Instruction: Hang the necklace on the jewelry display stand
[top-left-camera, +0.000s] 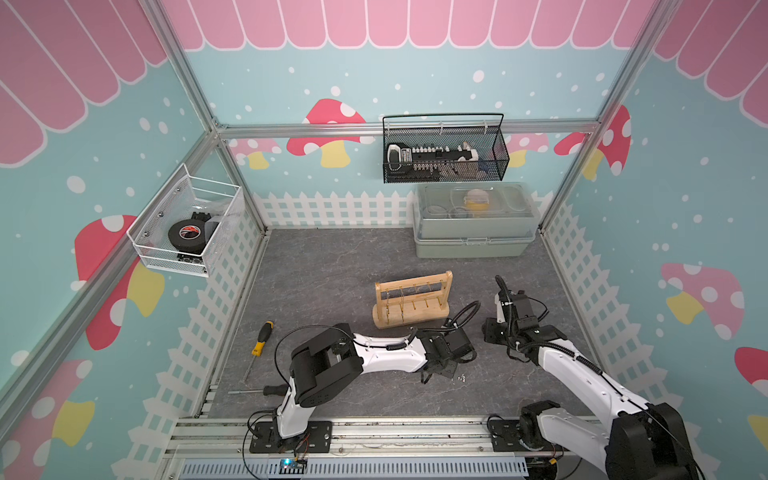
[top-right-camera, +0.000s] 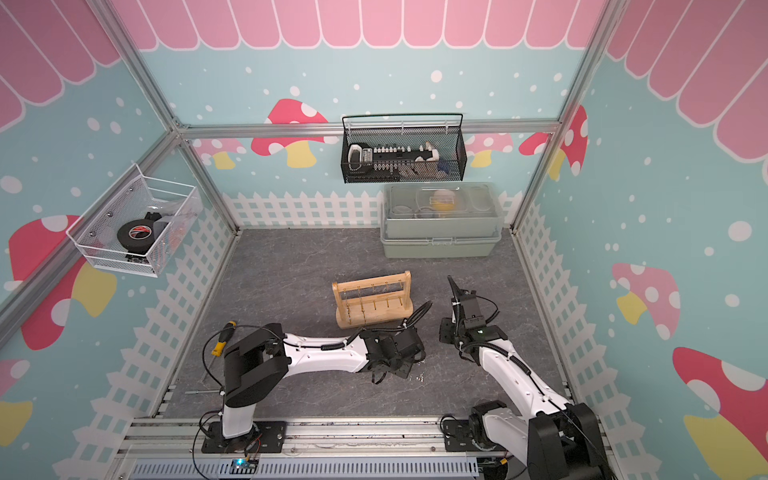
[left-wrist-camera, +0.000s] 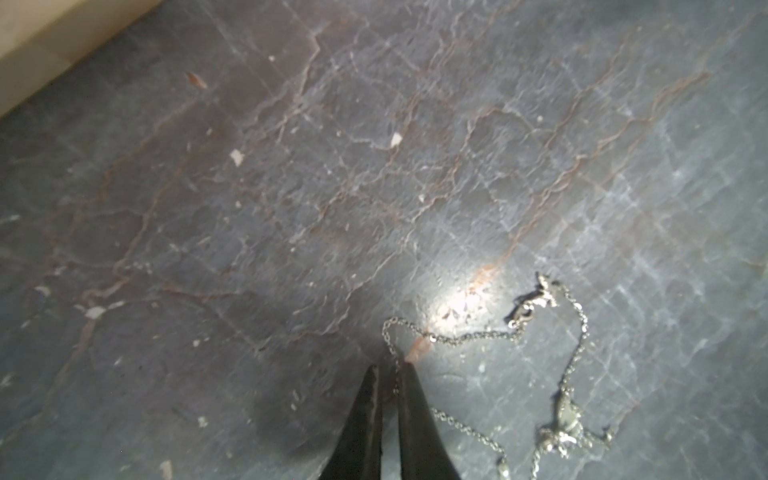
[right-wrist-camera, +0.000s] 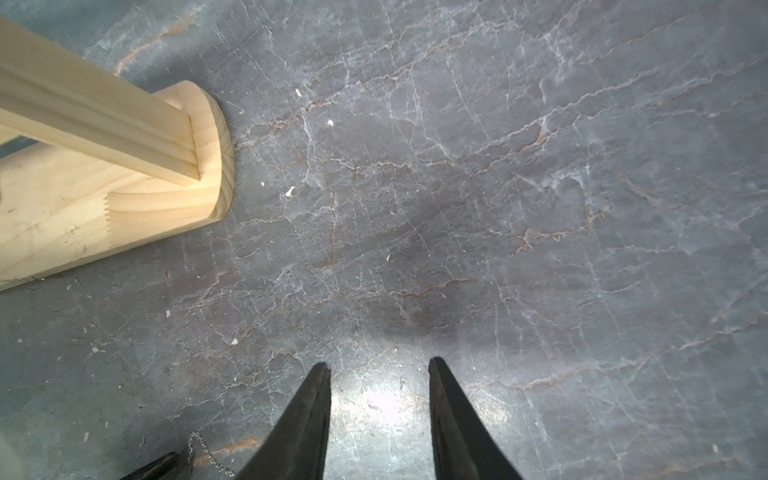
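A thin silver necklace (left-wrist-camera: 572, 360) lies loosely looped on the grey tabletop in the left wrist view, its clasp and a small ornament to the right. My left gripper is low at the left end of this loop, its narrow fingers shut on the chain. Behind it, in the top left view, the wooden display stand (top-left-camera: 412, 309) stands upright with a row of hooks under its crossbar. In the right wrist view my right gripper has its fingers apart and nothing between them, over bare tabletop to the right of the stand.
A yellow-handled screwdriver (top-left-camera: 261, 339) lies at the left, with another dark-handled tool (top-left-camera: 274, 390) near the left arm's base. A lidded green box (top-left-camera: 476, 240) occupies the back right. Free tabletop lies left of and behind the stand.
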